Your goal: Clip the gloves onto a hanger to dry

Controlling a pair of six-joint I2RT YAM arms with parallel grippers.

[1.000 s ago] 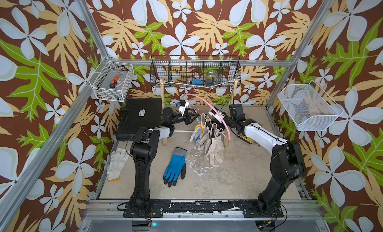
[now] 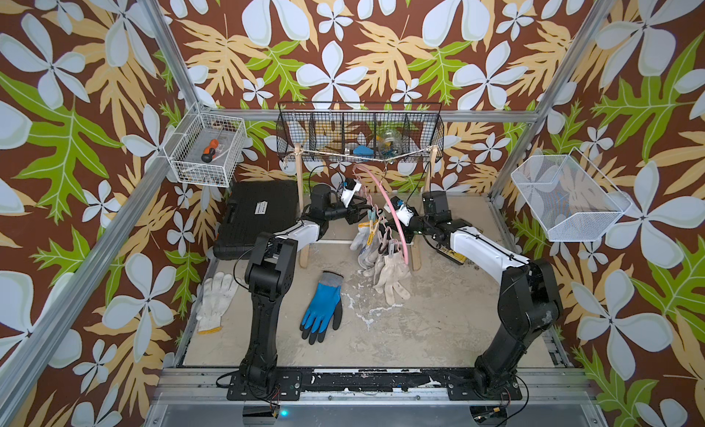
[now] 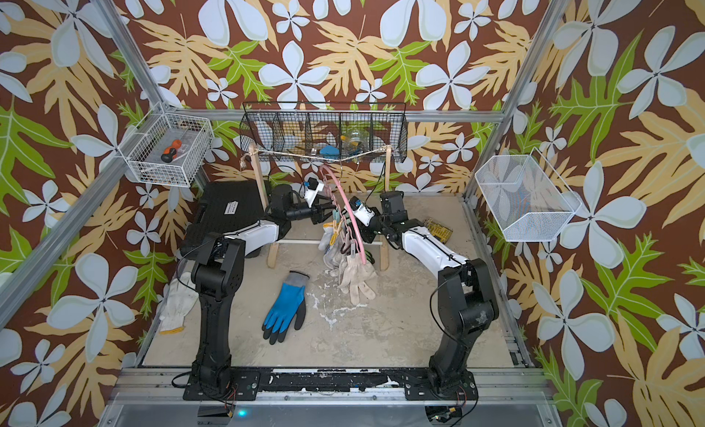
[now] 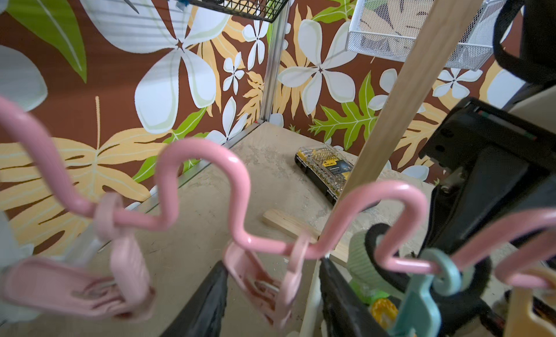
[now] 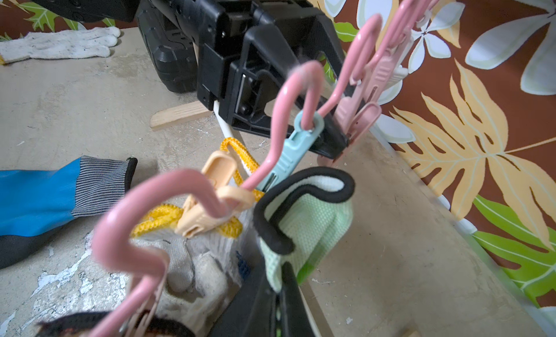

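Observation:
A pink wavy hanger with small clips hangs in mid-air between my arms. My left gripper is open, its fingers either side of a pink clip on the hanger. My right gripper is shut on a mint-green glove just below its black cuff. That cuff lies beside a light-blue clip; whether the clip grips it I cannot tell. Several gloves hang from the hanger's near part. On the table lie a blue glove and a white glove.
A black case stands behind the left arm, and a yellow-black box lies on the right. Wooden posts flank the hanger. Wire baskets line the walls. The front right of the table is clear.
My left gripper has moved right and slightly back, up to the hanger. The hanger's near end has swung left, the clipped gloves shifting slightly with it. The right arm has hardly moved.

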